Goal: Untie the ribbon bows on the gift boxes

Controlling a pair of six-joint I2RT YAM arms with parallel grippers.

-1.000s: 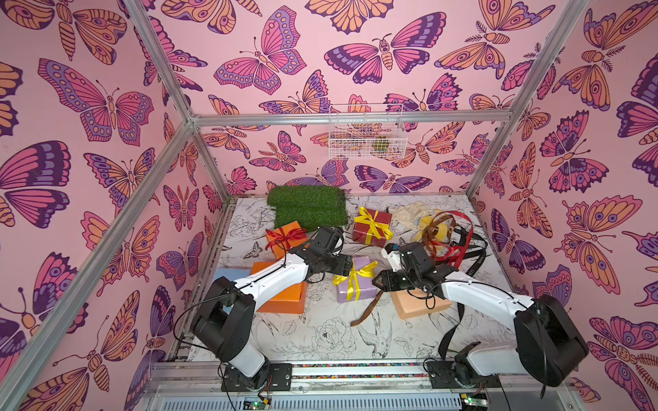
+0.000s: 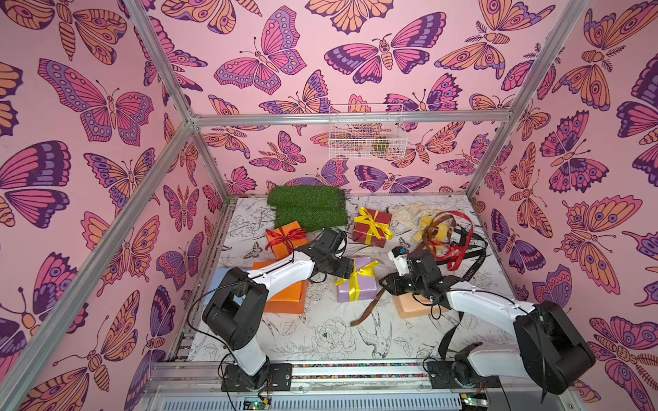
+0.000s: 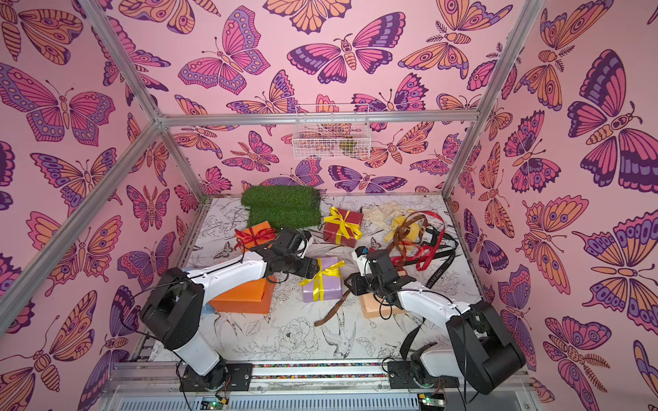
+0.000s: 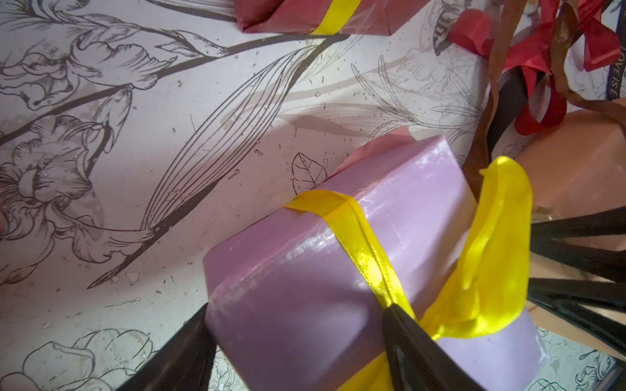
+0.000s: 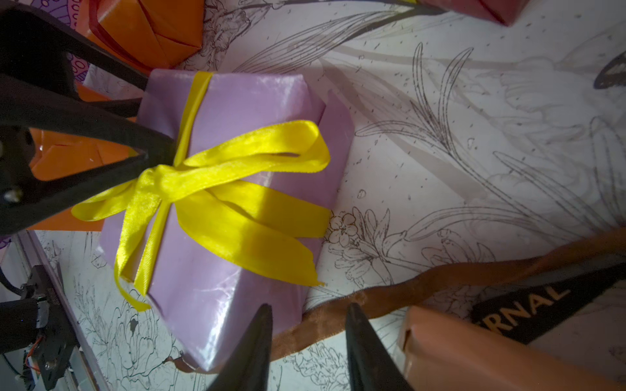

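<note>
The lilac box (image 2: 356,289) with a yellow bow (image 5: 163,182) sits between my arms. My left gripper (image 2: 346,267) hangs over its left side; in the left wrist view its fingers (image 4: 410,345) are apart, over the box and ribbon. My right gripper (image 2: 387,284) is just right of the box, low near its edge; whether it grips anything is hard to see. A dark red box (image 2: 372,229) with a yellow bow stands behind, an orange box (image 2: 288,233) with a red bow at back left.
Loose ribbons (image 2: 455,253) pile at the back right. A peach box (image 2: 407,308) lies under the right arm, a larger orange box (image 2: 281,304) under the left. Green turf (image 2: 305,198) lies at the back. The front middle of the table is mostly clear.
My left arm has shifted slightly to the right over the lilac box. The right gripper has moved a little, now slightly lower in the top left view.
</note>
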